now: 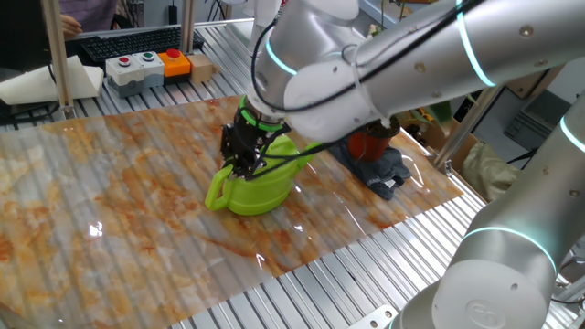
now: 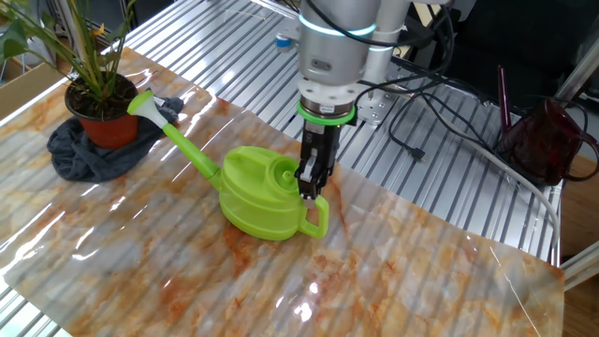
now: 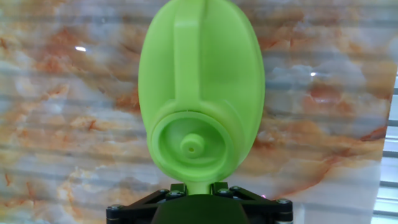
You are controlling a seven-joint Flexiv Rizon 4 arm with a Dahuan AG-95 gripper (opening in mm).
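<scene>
A lime-green watering can [image 2: 262, 201] stands upright on the marbled sheet, its spout [image 2: 192, 150] directed toward the potted plant. My gripper points down at the rear of the can, and the fingers [image 3: 178, 188] press in from both sides on the narrow green handle [image 3: 199, 186] just behind the round filler opening [image 3: 191, 146]. Seen from the side, the black gripper [image 2: 311, 187] meets the top of the handle loop [image 2: 321, 220]. In exterior view 1 the wrist and cables partly cover the can [image 1: 260, 194].
A plant in a terracotta pot [image 2: 108, 117] rests on a dark grey cloth [image 2: 80, 159] beyond the spout. A dark red watering can [image 2: 547, 140] is off at the right edge. Button boxes [image 1: 134, 73] line the back. Much of the marbled sheet [image 1: 101, 238] is bare.
</scene>
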